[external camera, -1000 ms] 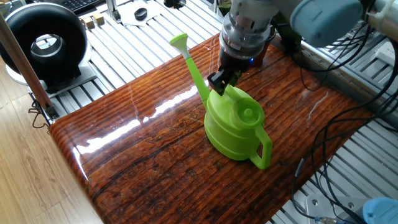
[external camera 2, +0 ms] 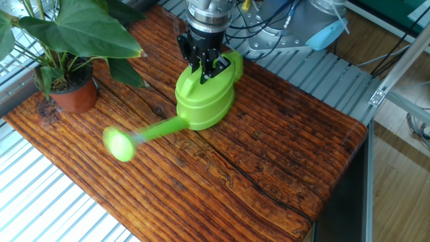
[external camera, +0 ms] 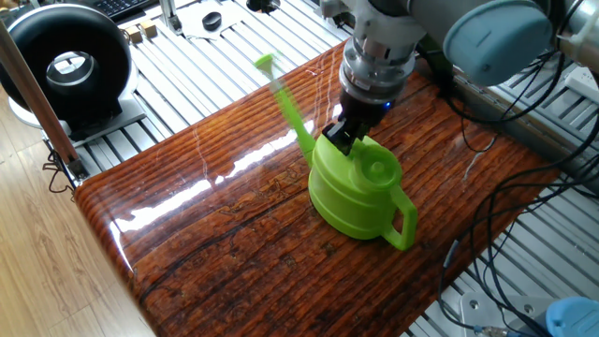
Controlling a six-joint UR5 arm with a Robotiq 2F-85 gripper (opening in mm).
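Observation:
A bright green watering can (external camera: 351, 201) stands on the glossy brown wooden table. Its spout (external camera: 294, 117) points to the back left in exterior view 1 and is blurred. The rose (external camera 2: 119, 144) at the spout's end faces the front left in exterior view 2, blurred too. My black gripper (external camera: 343, 140) is down at the top of the can, by its upper handle. Seen from the other side, the gripper (external camera 2: 207, 72) has its dark fingers against the can's top. How far the fingers are closed on the handle is hard to make out.
A potted plant (external camera 2: 75, 94) with broad leaves stands at the table's edge, near the can. Loose black cables (external camera: 487, 220) hang on the right in exterior view 1. The wooden table (external camera: 234, 253) is bare in front of the can.
My gripper has moved a little to the right and down onto the can's top. The can has shifted and turned slightly, its side handle swinging right, and the spout is now blurred.

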